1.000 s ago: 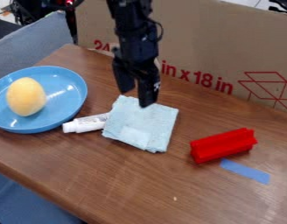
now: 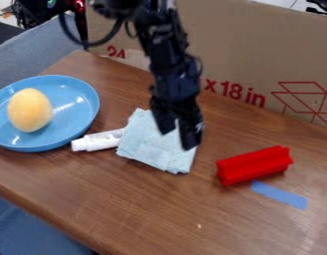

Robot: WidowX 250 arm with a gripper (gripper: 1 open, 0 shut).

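My gripper (image 2: 179, 127), dark and slightly blurred, hangs low over the right part of a pale blue folded cloth (image 2: 143, 150), open, its fingertips at or just above the fabric; whether they touch it I cannot tell. A white tube (image 2: 95, 141) lies at the cloth's left, partly hidden by it. At the far left a blue plate (image 2: 77, 112) holds a yellow oval object (image 2: 29, 110). A red ridged block (image 2: 253, 165) lies to the right of the cloth.
A cardboard box (image 2: 266, 60) stands along the back. A strip of blue tape (image 2: 278, 195) is on the wooden table (image 2: 153, 209) at the right. The table's front middle is clear; its edge runs at lower left.
My gripper has moved down and to the right, from above the cloth's back edge onto or just over its right part. The other objects look unmoved.
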